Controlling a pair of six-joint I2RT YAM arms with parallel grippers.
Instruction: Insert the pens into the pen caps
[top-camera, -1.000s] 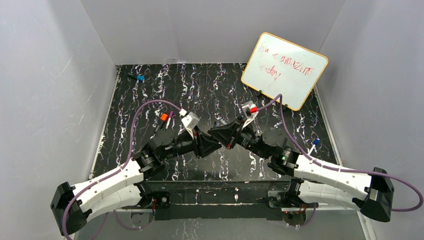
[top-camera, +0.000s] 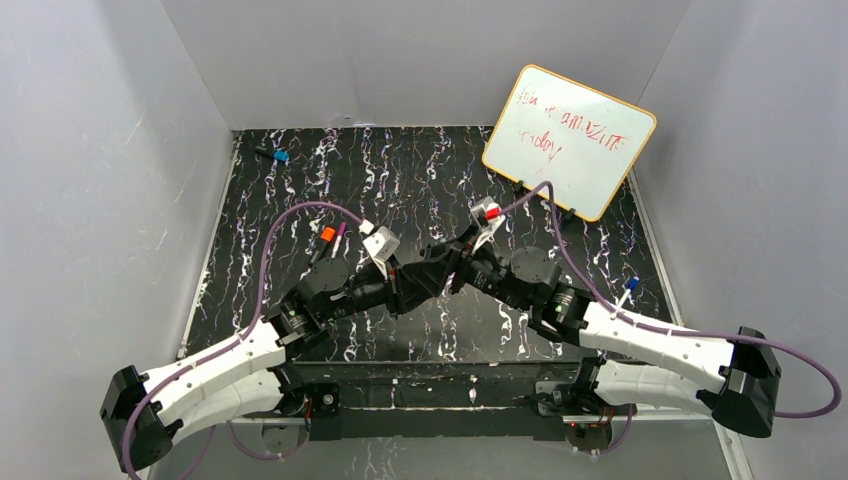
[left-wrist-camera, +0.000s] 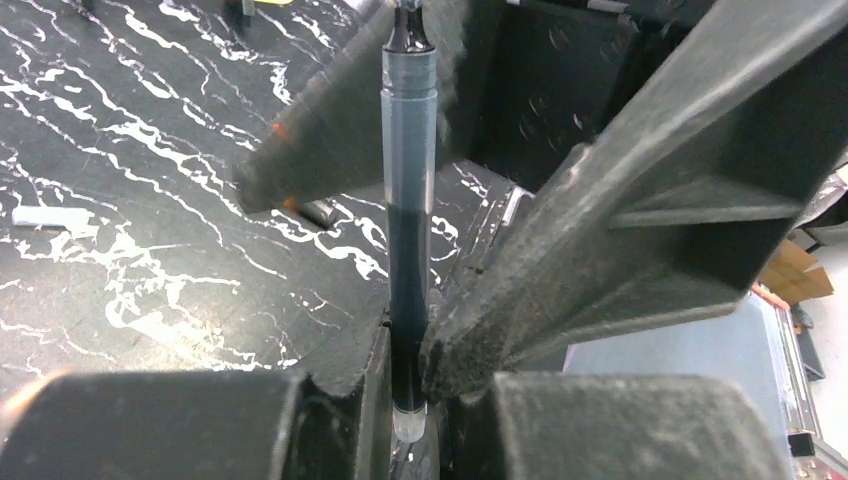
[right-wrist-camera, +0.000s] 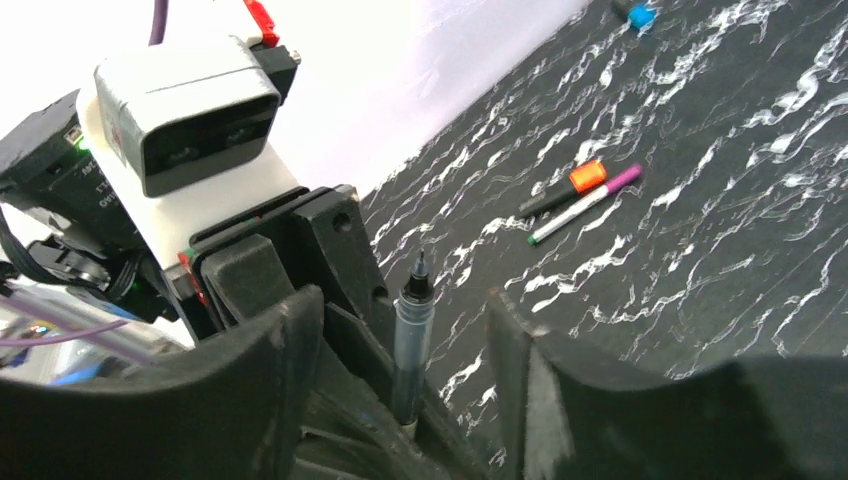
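An upright grey translucent pen, tip up in the right wrist view (right-wrist-camera: 411, 345), is held in my left gripper, shut on it low on its body. My right gripper is part open around the pen's upper part, its fingers apart from it to either side. In the top view the two grippers meet over the middle of the table, hiding the pen. A white-and-purple pen (right-wrist-camera: 585, 205) lies beside a black pen with an orange cap (right-wrist-camera: 585, 175) on the table.
A whiteboard (top-camera: 570, 140) stands at the back right. A blue-capped dark pen (top-camera: 270, 154) lies at the back left, a white pen with blue cap (top-camera: 628, 288) at the right. Grey walls enclose the marble-patterned table (top-camera: 400, 170).
My right gripper and arm have shifted slightly to the left in the top view. My left arm looks unmoved.
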